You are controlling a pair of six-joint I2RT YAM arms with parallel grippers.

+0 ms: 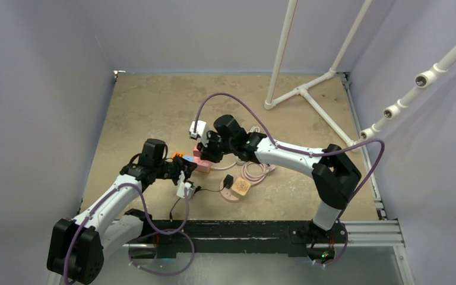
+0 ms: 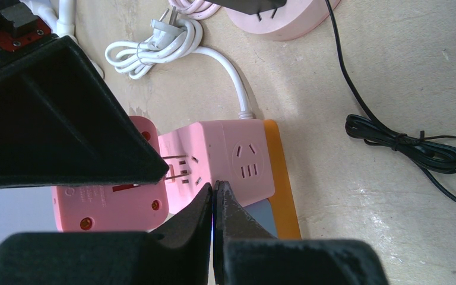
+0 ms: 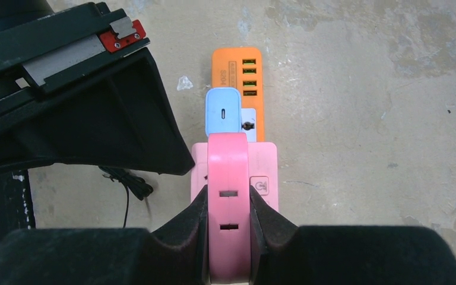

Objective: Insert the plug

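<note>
My right gripper is shut on a pink plug, held over the pink power strip. In the left wrist view the plug has two prongs pointing at the socket face of the pink strip, their tips at or very near the slots; how deep they sit I cannot tell. My left gripper is shut at the strip's near edge, nothing visible between its fingers. The strip has orange and blue parts at one end.
A white cable coil, a pink coil, a round pink block and a black cable bundle lie around the strip. White pipe frames stand at the back right. The back of the table is otherwise clear.
</note>
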